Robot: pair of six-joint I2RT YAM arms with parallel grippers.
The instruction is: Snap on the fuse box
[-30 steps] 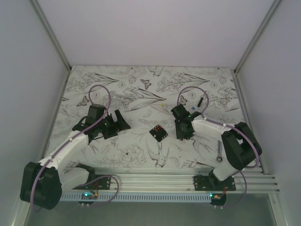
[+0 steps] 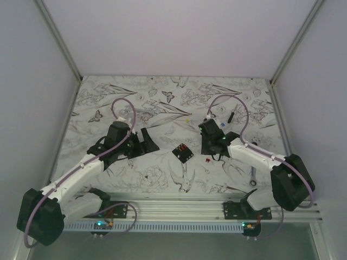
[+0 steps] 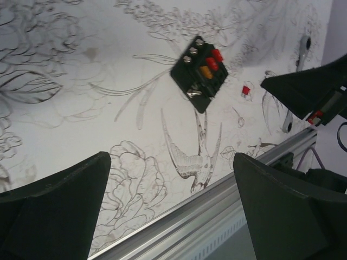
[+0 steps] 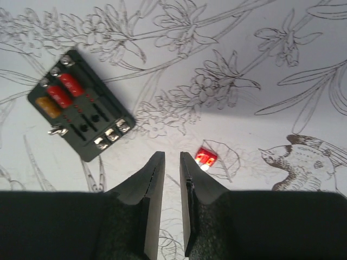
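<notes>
The black fuse box (image 2: 182,153) (image 3: 199,70) (image 4: 81,105) lies tilted on the patterned mat, holding red and amber fuses with several metal screw terminals. A small red piece (image 4: 206,158) lies right of it, just beyond my right gripper, whose fingertips are shut with a narrow gap; whether anything is between them is unclear. My left gripper (image 2: 146,141) hovers left of the box, fingers wide open, nothing between them.
A yellow piece (image 2: 187,120), a blue piece (image 2: 222,125) and a black tool (image 2: 231,116) lie at the back right. A wrench (image 2: 253,176) lies at the right. The front rail (image 2: 162,199) borders the mat.
My left gripper has moved toward the right, nearer the fuse box. My right gripper has shifted slightly up in the top view, uncovering the small red piece. The box is unchanged.
</notes>
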